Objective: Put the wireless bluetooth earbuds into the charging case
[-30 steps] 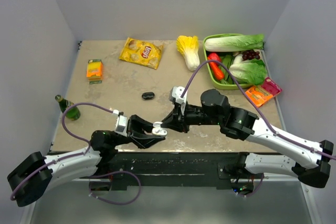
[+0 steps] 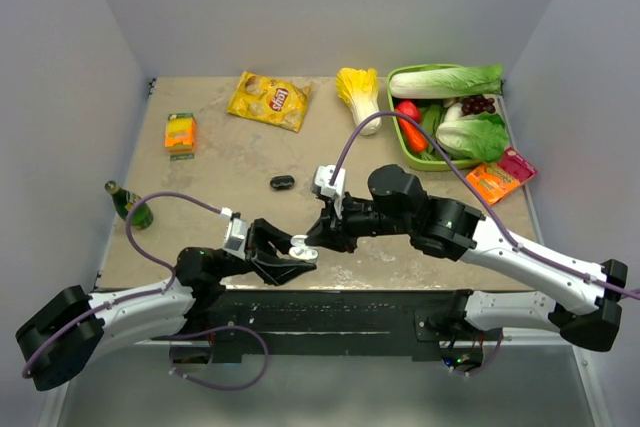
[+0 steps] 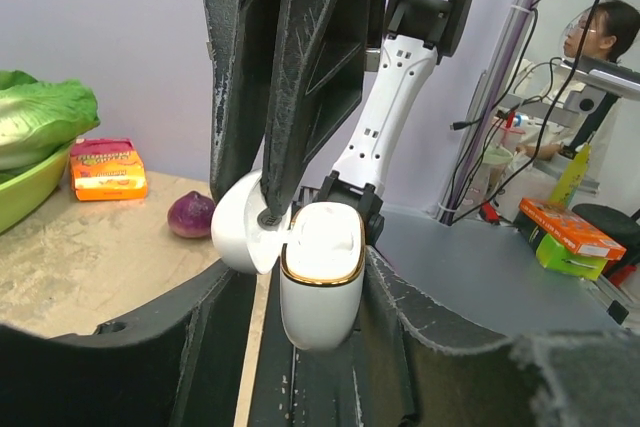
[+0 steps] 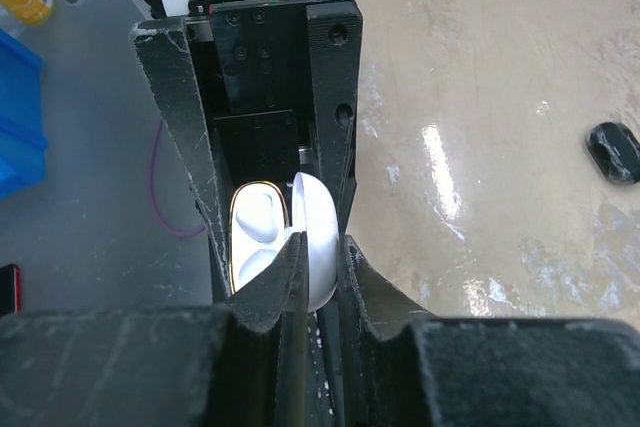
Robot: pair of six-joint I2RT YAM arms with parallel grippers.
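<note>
The white charging case [image 3: 320, 297] is held between both grippers, centre front in the top view, its lid [image 4: 318, 237] standing open. My left gripper is shut on the case body, which has a gold rim. My right gripper is shut on the case at the lid's side, seen in its wrist view. The case interior [image 4: 258, 217] shows pale rounded shapes; whether these are earbuds or empty wells I cannot tell. A small black object [image 2: 282, 182] lies on the table above the grippers.
A green basket of vegetables [image 2: 400, 87] stands back right, orange packets [image 2: 490, 182] beside it. A chips bag [image 2: 268, 102] and pale cabbage [image 2: 360, 97] lie at the back, a yellow box [image 2: 180, 132] and green bottle [image 2: 130, 207] at left. The table's middle is mostly clear.
The right arm has shifted slightly left and up in the top view. The left arm has moved very slightly; the case stays between the grippers.
</note>
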